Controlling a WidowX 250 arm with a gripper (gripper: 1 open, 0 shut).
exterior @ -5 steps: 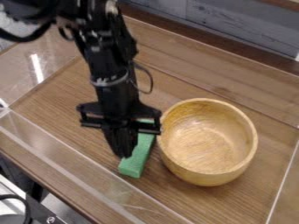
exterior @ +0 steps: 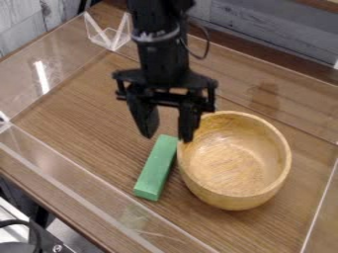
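Note:
The black arm with its gripper (exterior: 164, 126) reaches down from the top centre of the camera view, its dark fingers spread open above and behind a green block (exterior: 156, 168). The green elongated block lies on the wooden table, just left of a light tan oval bowl (exterior: 264, 148). The bowl looks empty. Nothing shows between the fingers.
The wooden table (exterior: 66, 119) has clear room on the left and at the back right. A dark cable shows at the bottom-left corner.
The gripper has moved up, away from the table, and slightly right, uncovering more of the green block and leaving it on the table.

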